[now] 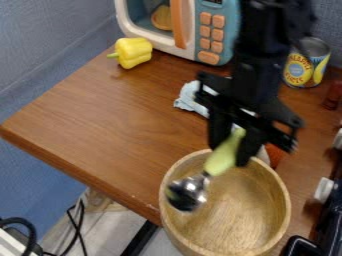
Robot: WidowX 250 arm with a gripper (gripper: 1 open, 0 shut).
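Note:
My black gripper (pixel 243 125) is shut on the pale green handle of a spoon (pixel 229 152), whose metal head (pixel 187 192) hangs tilted down over the left part of a wooden bowl (pixel 265 218). Whether the head touches the bowl cannot be told. The arm hides much behind it, including most of a pale cloth (pixel 189 98).
A toy microwave (pixel 210 27), a yellow pepper (pixel 131 52), a can (pixel 305 64) and a red bottle (pixel 333 97) stand at the back. The left of the wooden table (pixel 87 130) is clear. Black objects line the right edge.

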